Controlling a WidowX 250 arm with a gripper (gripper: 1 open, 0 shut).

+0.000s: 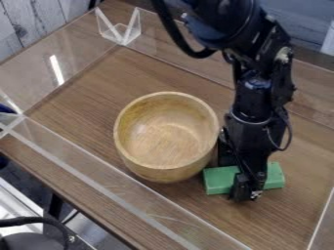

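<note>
A black robot arm reaches down from the top of the view to my gripper (pixel 241 181), which is open and low over a green rectangular block (pixel 268 176) on the wooden table. The fingertips are at the block, overlapping its middle; whether they touch it is hard to tell. A wooden bowl (pixel 150 137) stands just left of the gripper and block.
The brown table (pixel 78 127) has clear room to the left of the bowl. A clear plastic piece (pixel 119 27) sits at the back left. Dark cables show at the lower left corner, and transparent strips run along the table's edges.
</note>
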